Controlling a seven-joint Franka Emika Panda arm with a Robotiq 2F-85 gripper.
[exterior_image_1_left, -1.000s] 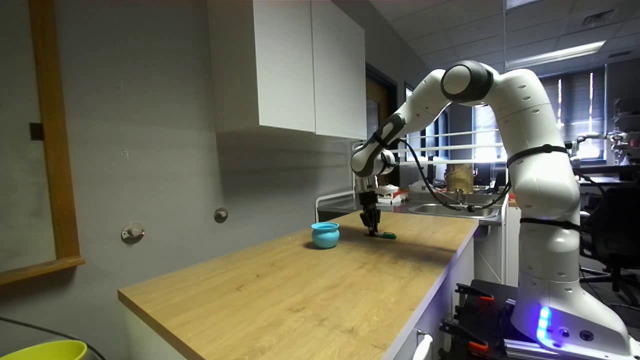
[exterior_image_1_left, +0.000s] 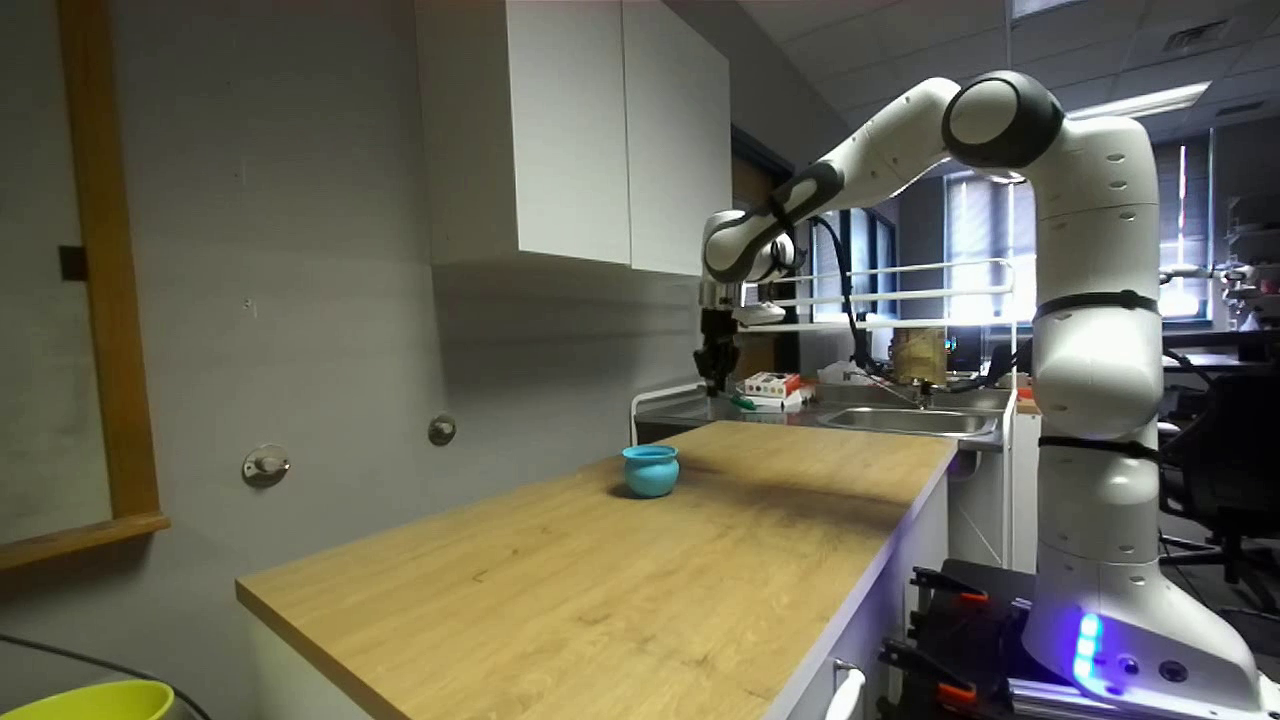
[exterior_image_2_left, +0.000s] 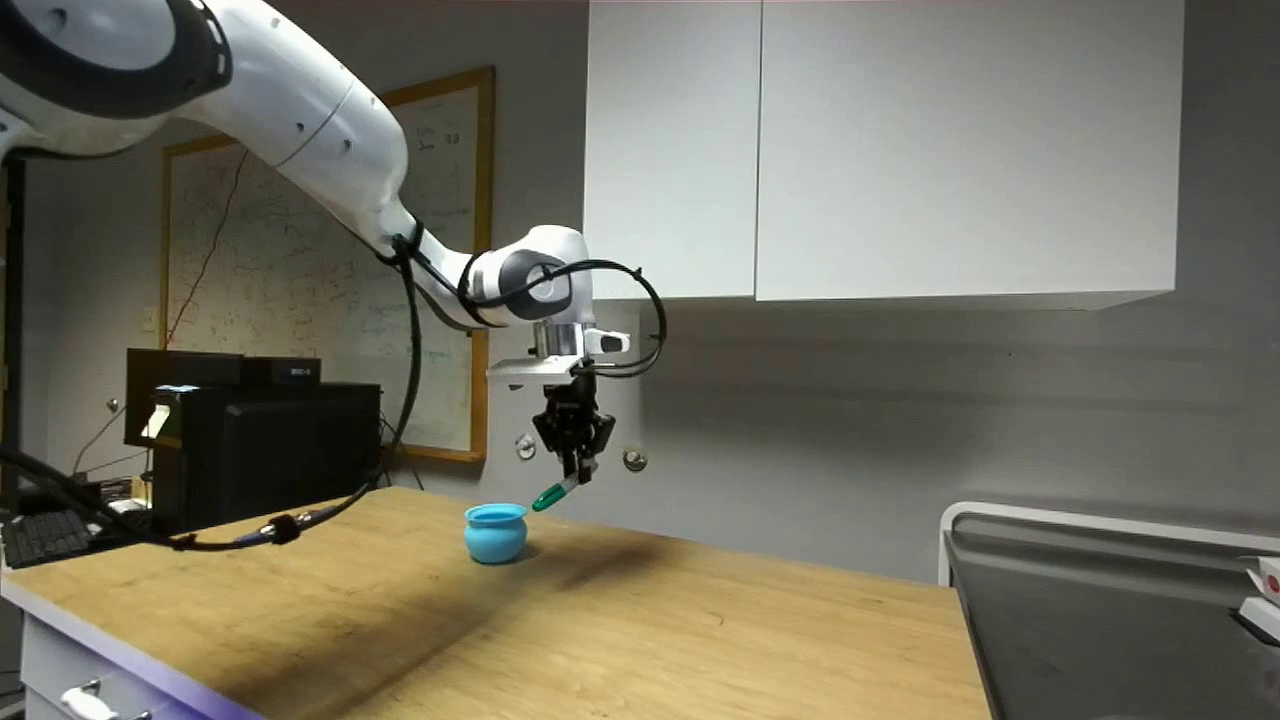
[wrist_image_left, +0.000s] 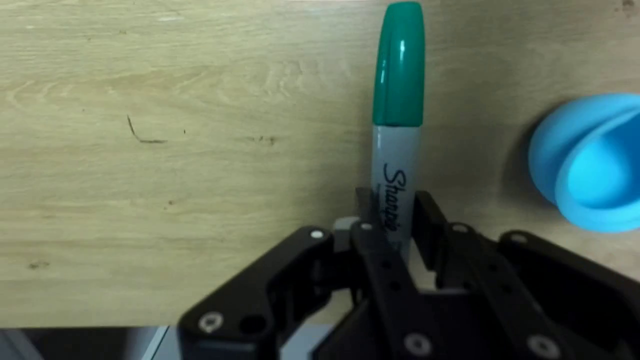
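A Sharpie marker (wrist_image_left: 398, 144) with a green cap and a pale barrel is pinched between the fingers of my gripper. Its cap points away from the fingers, and in exterior view 2 the green cap (exterior_image_2_left: 549, 497) slants downward. Both marker and gripper (exterior_image_2_left: 581, 470) hang above the wooden counter. A small turquoise pot (exterior_image_2_left: 495, 533) stands upright on the counter, lower than the marker and a little to its left in that view. In the wrist view the pot (wrist_image_left: 555, 159) lies to the right, partly cut off by the frame edge, its opening looking empty.
White wall cabinets (exterior_image_1_left: 618, 144) hang over the wooden counter (exterior_image_1_left: 576, 576), which is otherwise bare. A sink (exterior_image_1_left: 912, 420) and a red and white box (exterior_image_1_left: 771, 384) are beyond its far end. A black cable (exterior_image_2_left: 408, 360) loops from the arm.
My gripper has risen from the counter with the marker in it, shifting slightly left in exterior view 1. The pot has stayed in place.
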